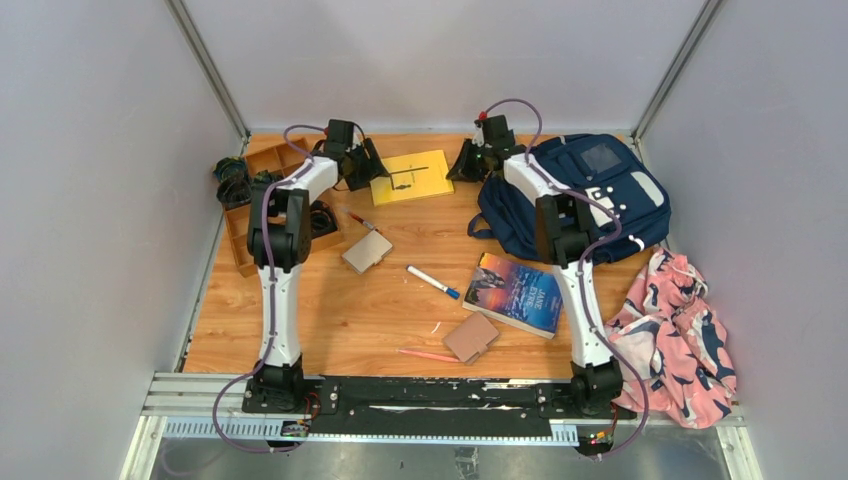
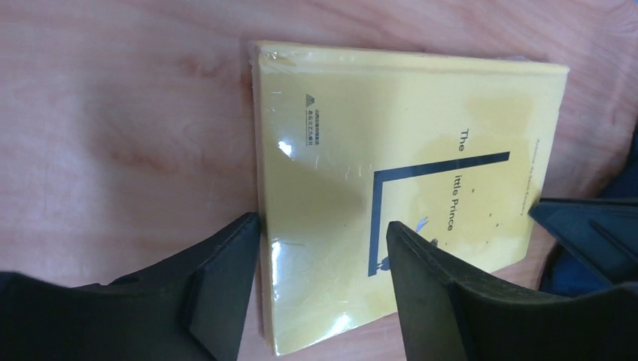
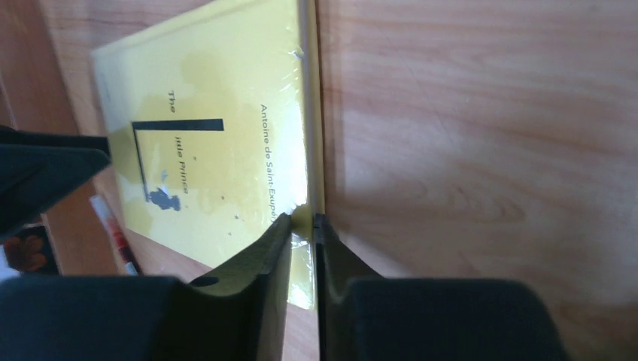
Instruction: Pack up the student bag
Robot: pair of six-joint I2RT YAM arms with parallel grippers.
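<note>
The yellow book [image 1: 425, 188], "The Little Prince", lies on the table at the back between my two grippers. At its left end my left gripper is open, one finger over the cover and the other just outside the edge, with a wide gap between. My right gripper has its fingers close together on the book's right end, the narrow edge between them. The navy student bag [image 1: 622, 185] lies at the back right.
A wooden tray [image 1: 243, 262] holding dark items stands at the left. On the table lie a Jane Eyre book [image 1: 515, 293], a grey notebook [image 1: 367, 251], a brown notebook [image 1: 471, 337], a marker [image 1: 432, 281] and pencils. Pink cloth [image 1: 675, 340] fills the right front. Front left is clear.
</note>
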